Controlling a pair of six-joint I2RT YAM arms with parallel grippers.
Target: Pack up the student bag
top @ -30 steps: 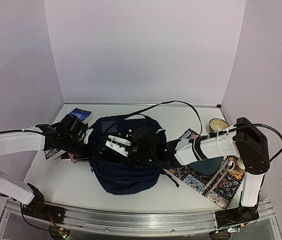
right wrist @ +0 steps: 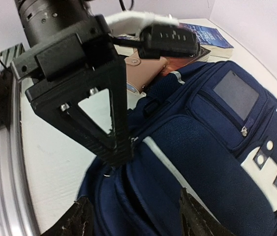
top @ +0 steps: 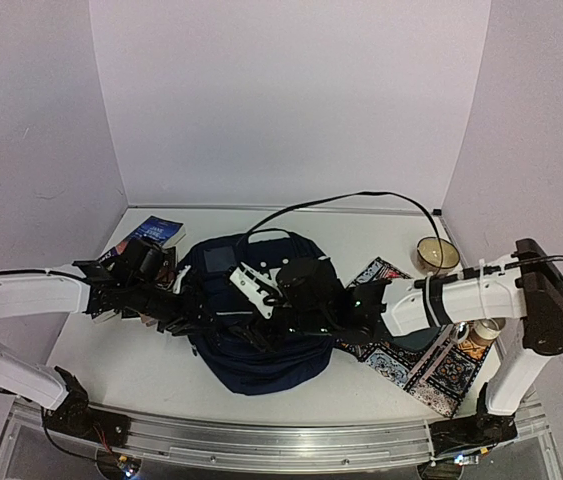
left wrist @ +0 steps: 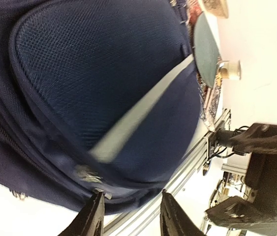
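Observation:
A navy student bag (top: 261, 375) lies on the table between both arms, its front toward the near edge. In the left wrist view, a pale strip (left wrist: 143, 110) crosses its front pocket, and a zip pull (left wrist: 99, 191) shows close to one fingertip. My left gripper is at the bag's near-left side, fingers apart, with nothing clearly between them. Over the bag's front stands my right gripper, its fingers spread wide and empty. White patches (right wrist: 266, 179) mark the bag's front. Whether the main compartment is open cannot be told.
Books (top: 164, 230) and a tan case (right wrist: 143, 71) lie left of the bag, partly behind my left arm. At the right are a patterned mat (top: 441, 385), a dark green flat item (top: 416, 338), a cup (top: 486, 330) and a bowl (top: 438, 253). The near-left table is clear.
The bag has shifted slightly right, and my left gripper has moved right with its edge. My right arm has lately swung outward, with its gripper shifting a little right over the bag.

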